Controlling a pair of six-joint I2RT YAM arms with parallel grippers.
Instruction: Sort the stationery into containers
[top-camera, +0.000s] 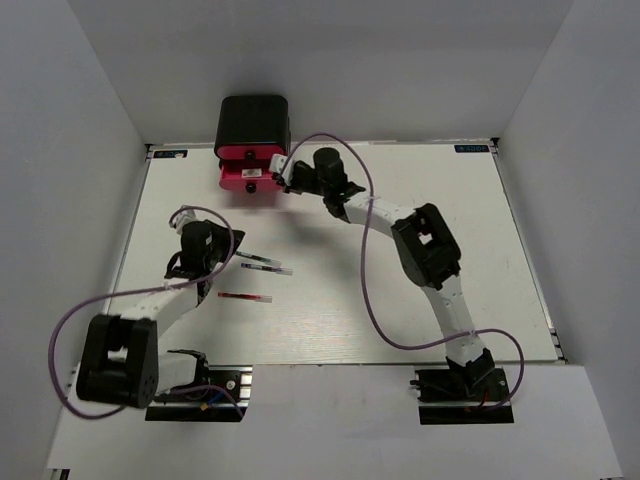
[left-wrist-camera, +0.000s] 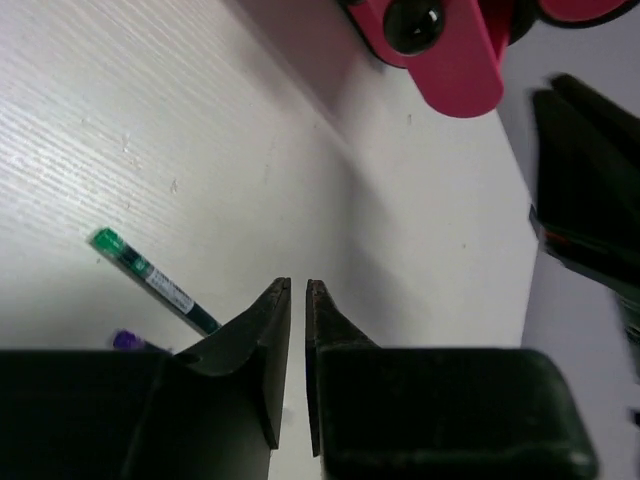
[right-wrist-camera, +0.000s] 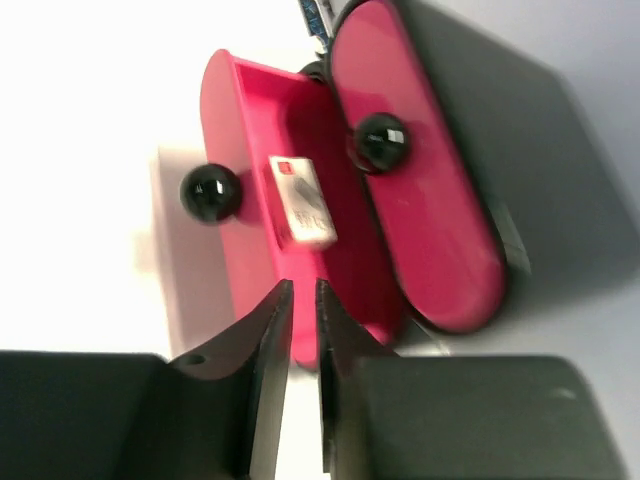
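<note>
The black rounded cabinet stands at the back left with its pink lower drawer pulled out. Inside that drawer lies a white block, seemingly an eraser. My right gripper is just outside the drawer, its fingers slightly apart with nothing between them. On the table lie a green-ended marker, a purple-ended marker and a red marker. Above the table near the green-ended one, my left gripper is shut to a narrow gap; nothing shows between its fingers.
Two round black knobs, one on the drawer front and one on the closed upper drawer, stick out toward the front of the table. Purple cables loop along both arms. The table's right half is bare.
</note>
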